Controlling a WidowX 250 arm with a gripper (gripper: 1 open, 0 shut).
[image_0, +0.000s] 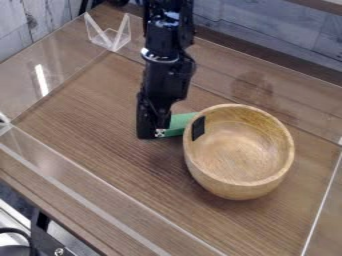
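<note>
My black gripper hangs from the arm at upper centre, its tip low over the wood at the left end of a green object. It looks shut; whether anything is between its fingers is hard to make out. The green object lies flat, partly hidden behind the gripper, beside a large round tan bowl on the right, which has a dark patch on its left rim.
The wooden table is clear to the left and front. Clear plastic pieces stand at the upper left and left edge. A wall runs along the back, and a dark cable shows at bottom left.
</note>
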